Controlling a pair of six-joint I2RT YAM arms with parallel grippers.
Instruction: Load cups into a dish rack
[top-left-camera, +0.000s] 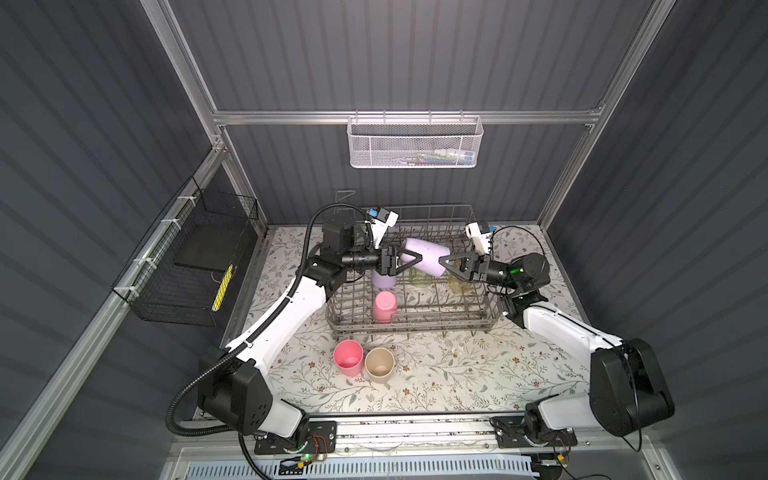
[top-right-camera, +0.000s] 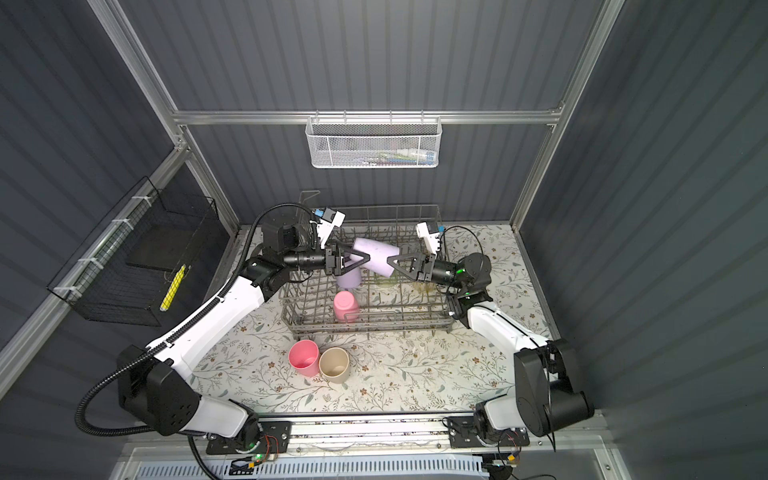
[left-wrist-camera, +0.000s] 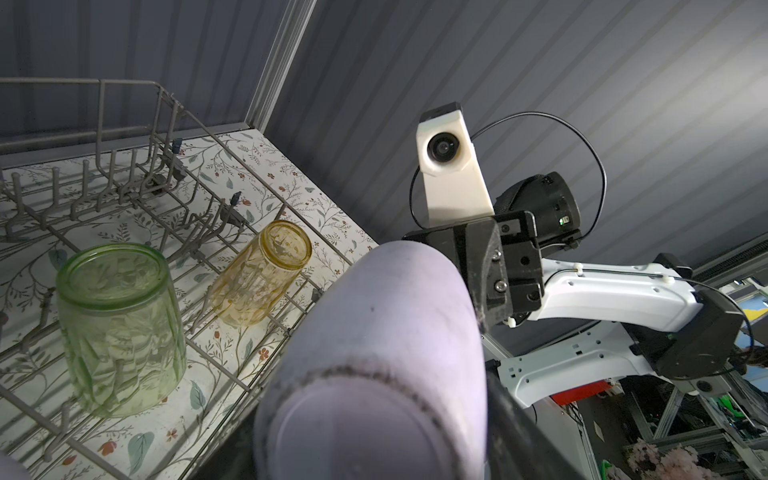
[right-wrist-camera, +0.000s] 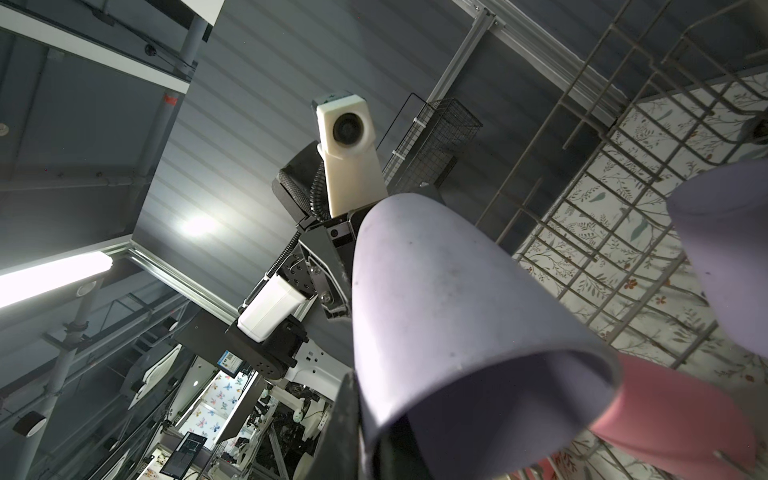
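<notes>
A lavender cup (top-left-camera: 425, 254) is held sideways above the dish rack (top-left-camera: 432, 328) by my left gripper (top-left-camera: 409, 264), shut on it. My right gripper (top-left-camera: 446, 264) is at the cup's other end; its fingertips are mostly hidden by the cup in the right wrist view. In the rack stand a second lavender cup (right-wrist-camera: 724, 248), a pink cup (top-left-camera: 385, 305), a green glass (left-wrist-camera: 120, 336) and a yellow glass (left-wrist-camera: 256, 276). A pink cup (top-left-camera: 349, 360) and a beige cup (top-left-camera: 379, 366) stand upright on the table in front of the rack.
A white mesh basket (top-left-camera: 412, 148) hangs on the back wall, and a black wire basket (top-left-camera: 180, 296) on the left wall. The table (top-left-camera: 464, 376) is clear at the front right.
</notes>
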